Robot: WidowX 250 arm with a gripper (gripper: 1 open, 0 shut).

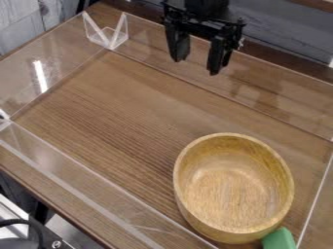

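Observation:
My black gripper (pixel 198 54) hangs over the back of the wooden tray, at the top centre of the camera view, its two fingers apart with nothing visible between them. A large yellow oval bowl (pixel 232 187) stands at the front right, empty, well below and apart from the gripper.
A clear plastic object (pixel 107 31) sits at the back left of the tray (pixel 117 126). A green object (pixel 278 238) lies at the lower right corner beside the bowl. A black cable shows at the lower left. The middle of the tray is clear.

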